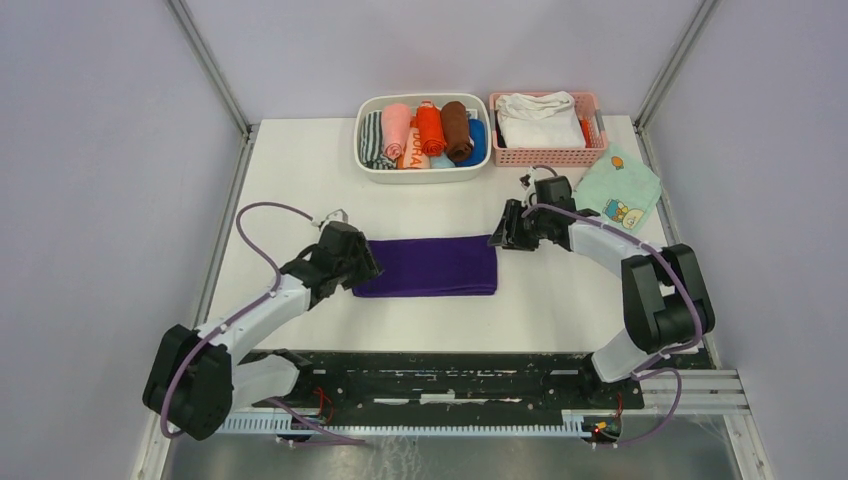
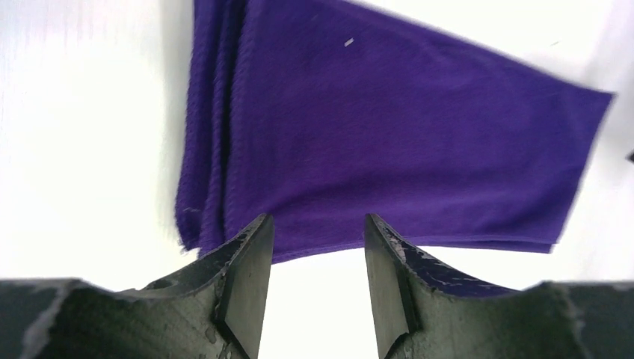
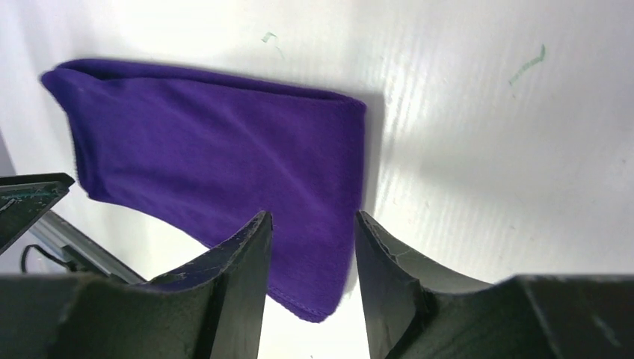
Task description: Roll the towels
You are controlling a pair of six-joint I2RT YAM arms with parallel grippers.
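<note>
A purple towel [image 1: 430, 267] lies flat and folded as a long strip in the middle of the table, with creased layers at its left end in the left wrist view [image 2: 396, 142]. My left gripper [image 1: 365, 265] is over that left end, its fingers apart with nothing seen held. My right gripper [image 1: 505, 238] is above the towel's right end, whose edge [image 3: 344, 142] shows beneath, also with fingers apart and empty.
A white bin [image 1: 370, 170] of rolled towels and a pink basket [image 1: 545, 155] of white cloth stand at the back. A mint cloth [image 1: 610, 190] lies at the right. The front table is clear.
</note>
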